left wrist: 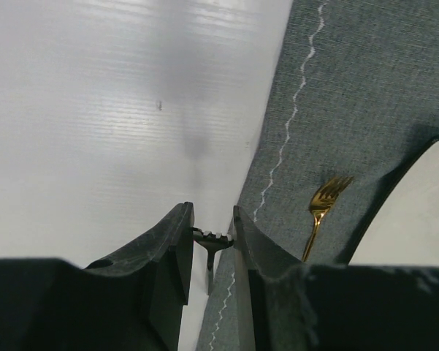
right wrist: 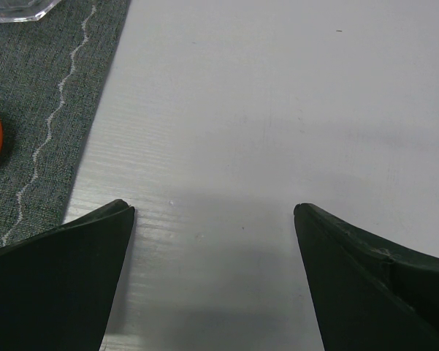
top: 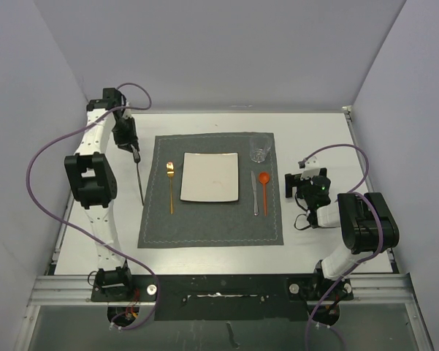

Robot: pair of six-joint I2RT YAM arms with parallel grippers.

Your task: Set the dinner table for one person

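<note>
My left gripper [top: 131,145] is at the mat's upper-left edge, holding a long, thin dark utensil [top: 139,179] [left wrist: 210,259] by its pale-tipped head. The grey placemat [top: 212,227] bears a square white plate [top: 210,175], a gold fork [top: 171,186] [left wrist: 321,205] to its left, and a knife [top: 254,194] and orange spoon [top: 264,196] to its right. A clear glass [top: 260,148] stands upper right on the mat. My right gripper is open over bare table, right of the mat.
White table [top: 212,259] shows around the mat, clear along the back and front strips. Walls [top: 387,102] bound it at back and sides.
</note>
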